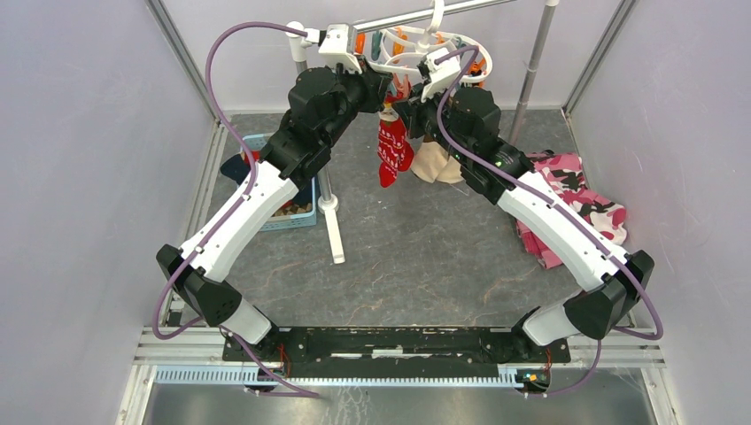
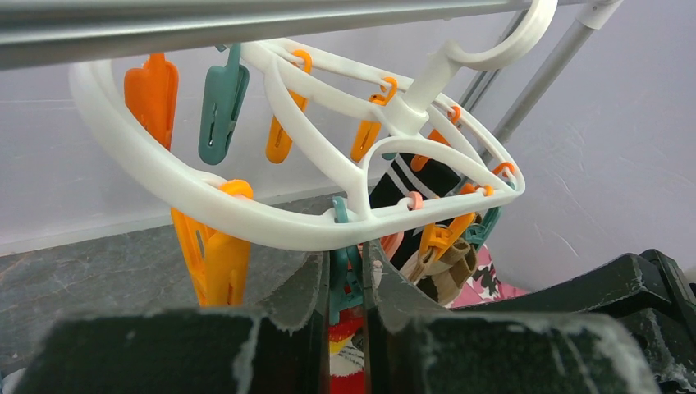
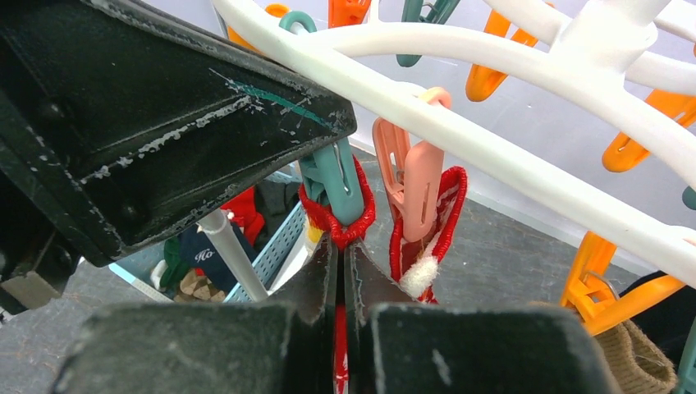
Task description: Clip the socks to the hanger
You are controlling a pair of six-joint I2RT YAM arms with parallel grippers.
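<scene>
A red patterned sock (image 1: pixel 390 149) hangs under the white round hanger (image 2: pixel 287 236). In the right wrist view, a pink clip (image 3: pixel 423 193) has hold of one side of its cuff. The other side of the red cuff (image 3: pixel 361 215) loops round the lower end of a teal clip (image 3: pixel 341 185); whether that clip bites the cloth is hidden. My left gripper is shut on this teal clip, just below the hanger's rim. Directly beneath the clip, my right gripper is shut with the cuff's edge at its fingertips.
Orange and teal clips (image 2: pixel 226 94) hang round the ring, some carrying other socks. A blue basket (image 1: pixel 292 221) of socks stands at left behind the stand's pole. Patterned pink cloth (image 1: pixel 580 204) lies at right. Both grippers are close together; the floor's middle is clear.
</scene>
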